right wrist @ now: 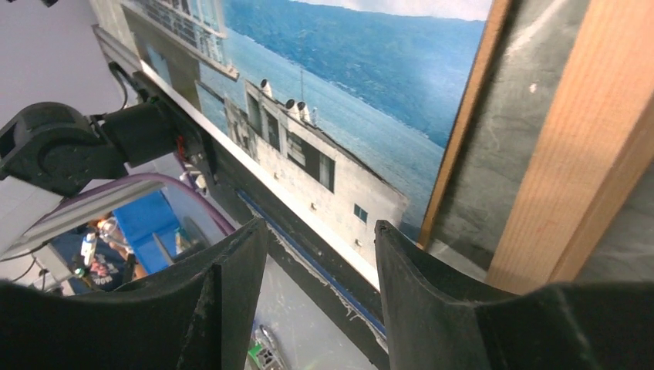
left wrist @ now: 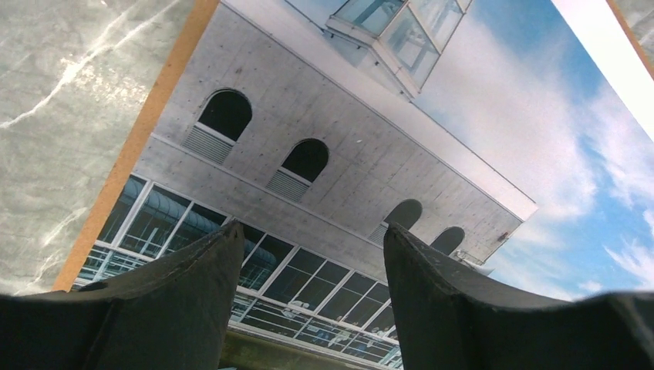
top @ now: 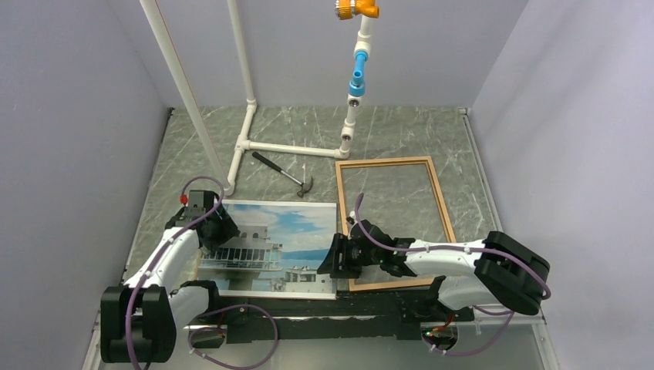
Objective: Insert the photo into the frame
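The photo board [top: 289, 239], printed with white buildings and blue sky, lies flat on the table at the left front. To its right is the empty wooden frame [top: 385, 163]. Above the photo's left part, my left gripper is open, with a gap between its fingers and only the printed surface behind them. My right gripper stands open over the photo's lower right corner, close to the frame's left side; nothing is between its fingers. In the right wrist view a narrow strip of table separates the photo's edge [right wrist: 465, 116] from the frame's wooden side [right wrist: 567, 154].
A hammer [top: 281, 171] lies behind the photo. White pipes [top: 289, 148] with blue and orange fittings stand at the back. The dark front edge of the table [top: 308, 307] runs just below the photo. Bare grey table shows at the back right.
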